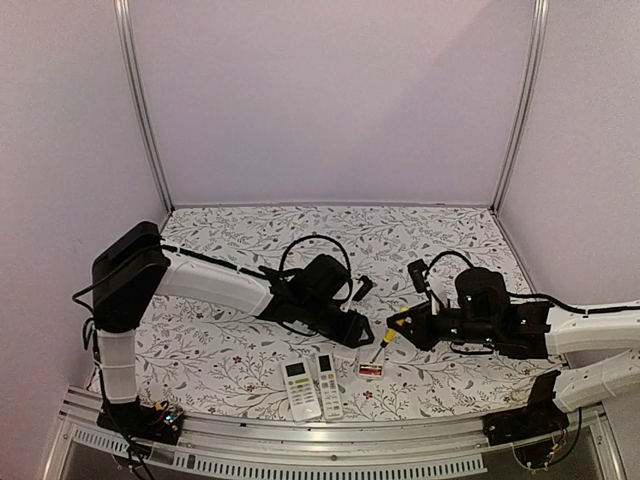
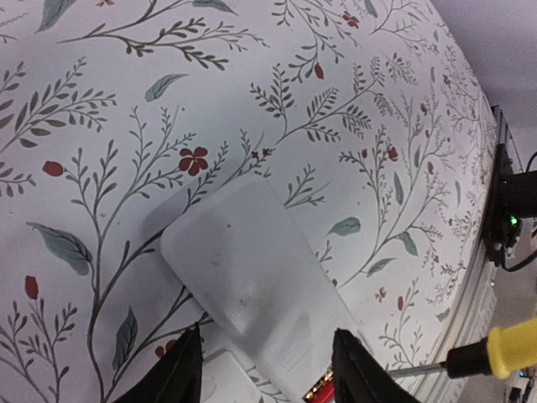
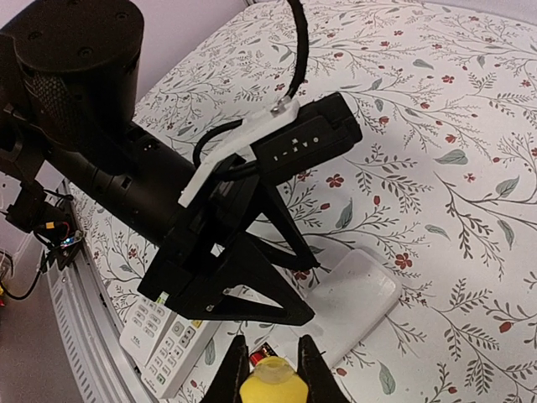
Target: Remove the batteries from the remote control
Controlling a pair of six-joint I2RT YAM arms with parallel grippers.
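The white remote control (image 2: pixel 260 269) lies face down, its battery bay exposed at the near end. A red battery (image 2: pixel 321 388) shows in that bay; in the top view, the red batteries (image 1: pixel 371 370) are small. My left gripper is over the remote, its fingers parted with nothing seen between them. My right gripper (image 1: pixel 404 322) is shut on the yellow handle of a screwdriver (image 2: pixel 512 348). The screwdriver's thin shaft (image 2: pixel 419 369) slants toward the battery end; its tip is hidden behind a left finger (image 2: pixel 357 374), so contact cannot be told.
A loose white cover (image 2: pixel 222 382) lies beside the remote. Two other remotes, a wide one (image 1: pixel 301 389) and a narrow one (image 1: pixel 329 385), lie face up to the left. Behind the arms the patterned tabletop (image 1: pixel 400 228) is clear.
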